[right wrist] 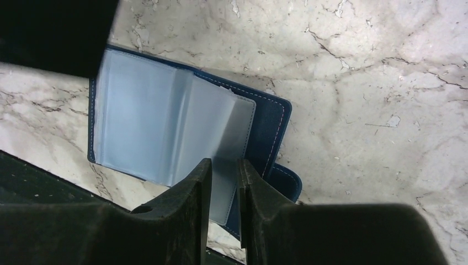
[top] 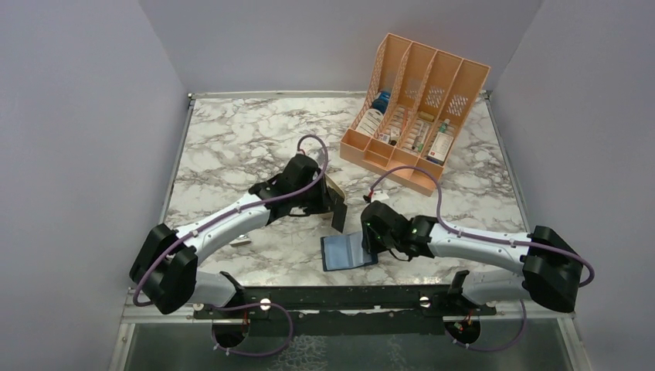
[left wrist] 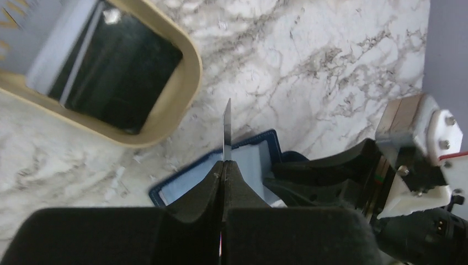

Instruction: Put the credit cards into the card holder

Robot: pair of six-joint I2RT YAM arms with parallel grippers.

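Observation:
My left gripper is shut on a thin dark card (top: 339, 219), seen edge-on in the left wrist view, held just behind the blue card holder (top: 337, 251). Behind it, a cream tray (left wrist: 190, 83) holds more dark and pale cards (left wrist: 129, 83). The holder lies open with clear sleeves (right wrist: 138, 116). My right gripper is over its right sleeve, part open with a small gap between its fingertips.
An orange organizer (top: 363, 154) with bottles and small items stands at the back right. A small pale object (top: 239, 240) lies at the left. The table's right side is mostly clear.

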